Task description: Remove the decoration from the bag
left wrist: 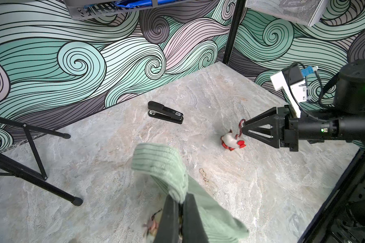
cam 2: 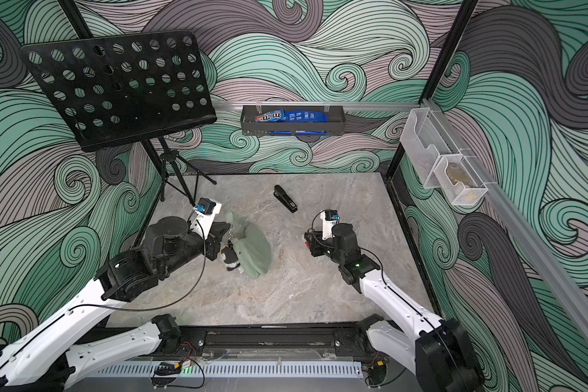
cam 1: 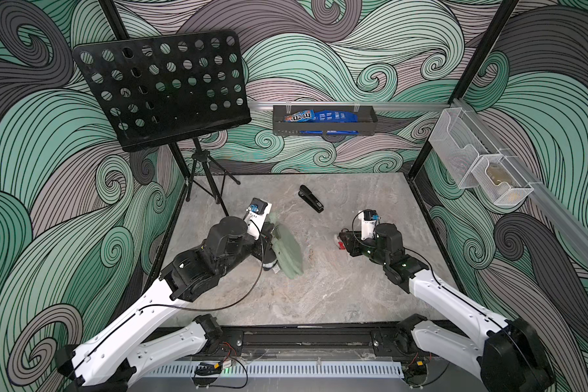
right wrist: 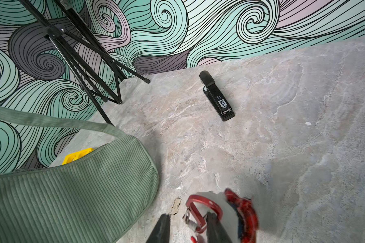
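Note:
My left gripper is shut on the strap of the sage-green bag [left wrist: 210, 214]; the bag hangs from it, left of the table's middle. A white-and-red doll charm [left wrist: 230, 141] with a red loop is at my right gripper, well to the right of the bag and apart from it. That gripper's fingers stand spread, with the red loop [right wrist: 204, 200] just beyond their tips; whether it still touches them is unclear. Another small charm, black and white [cam 2: 230, 257], hangs beside the bag under my left gripper.
A black stapler [cam 1: 311, 198] lies at the back of the table. Something yellow [right wrist: 77, 155] shows behind the bag's upper edge. The black music stand's legs [cam 1: 205, 173] stand at the back left. The front and right of the tabletop [cam 1: 333, 294] are clear.

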